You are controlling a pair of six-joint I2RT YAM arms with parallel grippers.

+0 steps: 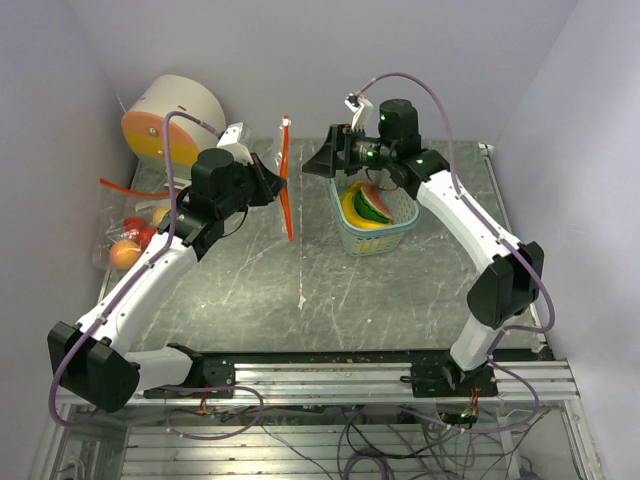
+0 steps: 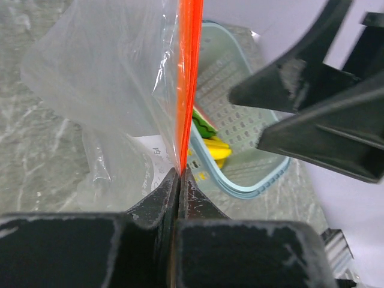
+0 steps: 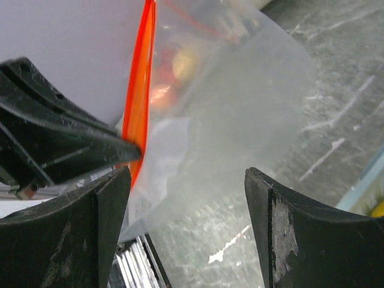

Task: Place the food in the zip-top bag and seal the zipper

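A clear zip bag with an orange zipper strip (image 1: pixel 285 185) hangs upright over the middle of the table, empty as far as shows. My left gripper is shut on the bag's zipper edge; the clear film (image 2: pixel 114 72) spreads out from the strip. To the right of the strip, my right gripper (image 1: pixel 325 160) stands open, apart from the bag, with nothing between its fingers. In the blue-green basket (image 1: pixel 347 240) lie a watermelon slice (image 1: pixel 374 204) and yellow bananas (image 1: pixel 352 205).
At the left, another clear bag with an orange strip (image 1: pixel 130 188) holds several round foods, among them an orange (image 1: pixel 125 254). Behind it stands a cream and orange bread box (image 1: pixel 170 115). The front middle of the table is clear.
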